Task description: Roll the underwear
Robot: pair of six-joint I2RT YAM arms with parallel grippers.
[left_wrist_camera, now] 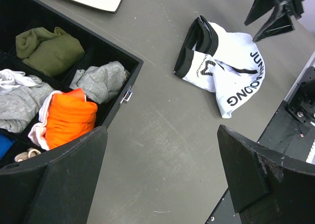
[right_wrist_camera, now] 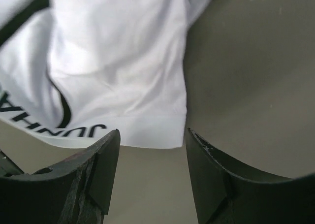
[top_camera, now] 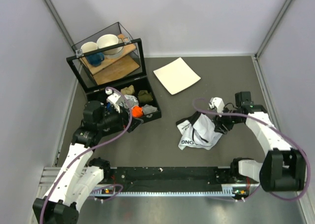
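Note:
The white underwear (top_camera: 199, 133) with dark waistband and black lettering lies spread and creased on the dark table, right of the middle; the left wrist view shows it (left_wrist_camera: 231, 71) with the band folded at one side. My right gripper (top_camera: 222, 126) hangs at its right edge, open; in the right wrist view its fingertips (right_wrist_camera: 197, 150) frame the lower corner of the cloth, with nothing held. My left gripper (top_camera: 129, 120) is open above the organizer's right part, its fingers wide and empty in the left wrist view.
A black compartment box (top_camera: 156, 114) holds rolled garments, with an open lid behind it and mugs on a board seen through it. A cream board (top_camera: 177, 76) lies at the back. The table between box and underwear is clear.

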